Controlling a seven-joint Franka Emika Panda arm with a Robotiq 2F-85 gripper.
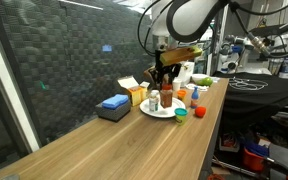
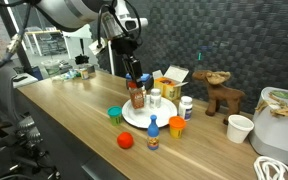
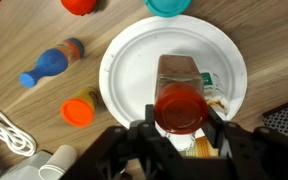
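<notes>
My gripper is shut on the orange cap of a brown bottle [image 3: 177,68], one dark finger on each side of the cap. The bottle [image 1: 166,98] hangs upright from the gripper [image 1: 165,84] over the white plate [image 3: 124,82]; whether its base touches the plate cannot be told. In exterior view 2 the same bottle [image 2: 137,98] shows below the gripper [image 2: 134,83]. Close beside it stands a small white bottle [image 2: 155,98], which the held bottle partly hides in the wrist view.
Around the plate are a teal cup [image 2: 115,115], a red ball-like item [image 2: 125,141], a blue bottle [image 2: 152,132] and an orange cup [image 2: 177,127]. Behind stand a yellow box [image 2: 171,82], a brown toy animal [image 2: 217,93] and a white cup [image 2: 239,128]. The near wooden table [image 1: 94,155] is clear.
</notes>
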